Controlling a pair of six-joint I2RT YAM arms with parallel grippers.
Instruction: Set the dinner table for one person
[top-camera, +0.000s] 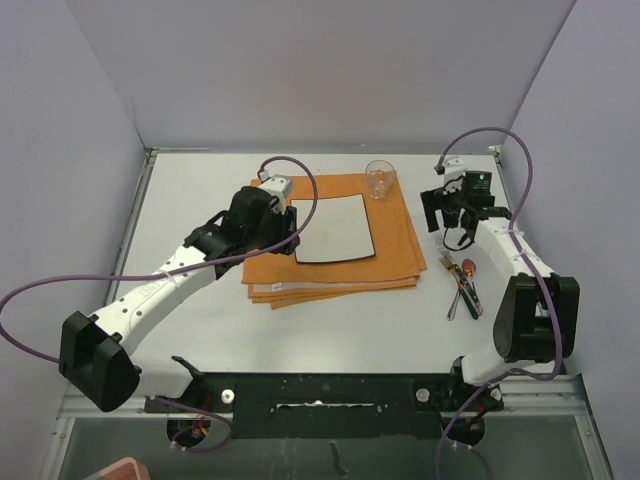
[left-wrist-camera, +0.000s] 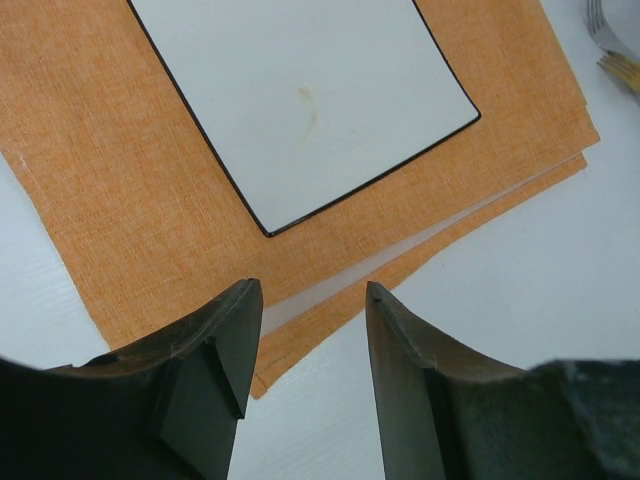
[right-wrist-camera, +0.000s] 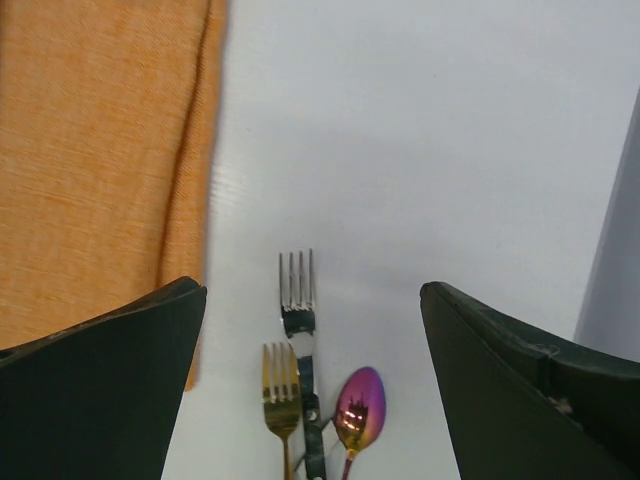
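Observation:
A square white plate with a dark rim lies on the folded orange mat. A clear glass stands at the mat's back right corner. Right of the mat lies cutlery: a steel fork, a gold fork, a purple spoon and other pieces. My left gripper is open, empty, above the mat's front left part. My right gripper is open, empty, above the upper end of the cutlery.
The white table is bare left of and in front of the mat, and behind the cutlery at the right. Walls border it at the back and sides.

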